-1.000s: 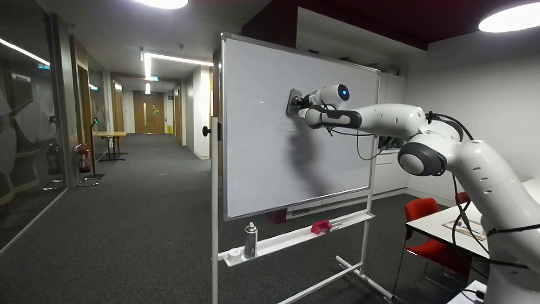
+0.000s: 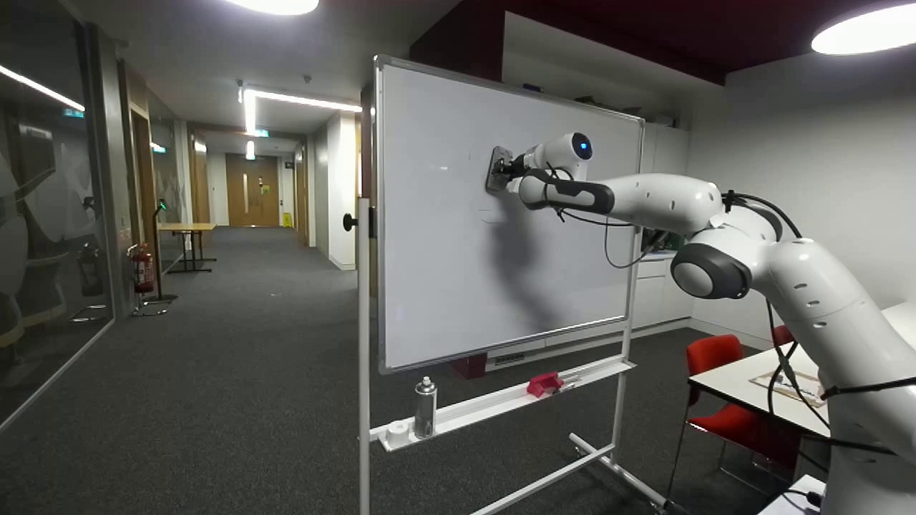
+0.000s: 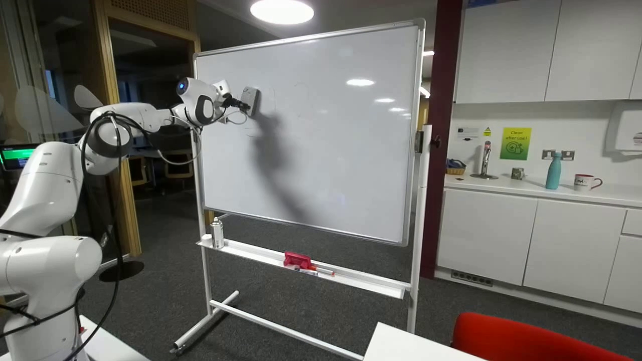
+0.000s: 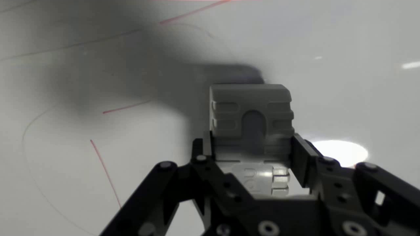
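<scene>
My gripper is shut on a grey block-shaped eraser [image 4: 250, 98], one finger on each of its sides. The eraser is up against the whiteboard [image 3: 337, 150], in the board's upper left part in exterior view 2; whether its whole face touches cannot be told. Thin red strokes [image 4: 105, 173] and faint dark lines [image 4: 71, 46] show on the board to the left of the eraser and above it in the wrist view. Exterior view 1 shows the eraser [image 2: 498, 168] side-on, the arm reaching to it from the right.
Below the board runs a tray [image 3: 361, 283] with a spray can [image 3: 217, 232], a red holder [image 3: 298, 259] and markers [image 3: 323, 271]. A white table [image 3: 409, 346] and a red chair [image 3: 529, 337] stand in front. The board's face is otherwise free of objects.
The gripper and eraser have moved slightly up along the board. The eraser stays in the gripper's hold, and the tray's contents have not moved.
</scene>
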